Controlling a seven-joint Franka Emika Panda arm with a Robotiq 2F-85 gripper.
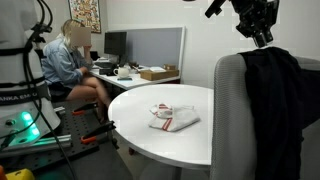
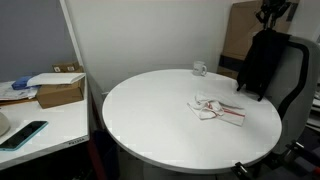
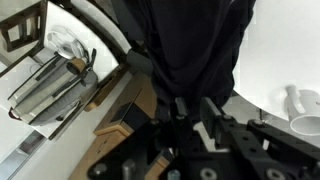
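Note:
A black cloth, perhaps a garment, hangs over the top and right side of a light grey chair back. My gripper points down at the cloth's upper edge above the chair, shut on it. In the second exterior view the black cloth hangs in a long drop below the gripper, beside the chair. From the wrist, the dark cloth fills the upper middle and runs down to the fingers; the exact grip is hard to make out, dark against dark.
A round white table beside the chair carries a crumpled white and red cloth. A white mug stands near its far edge. Someone sits at a desk at the left.

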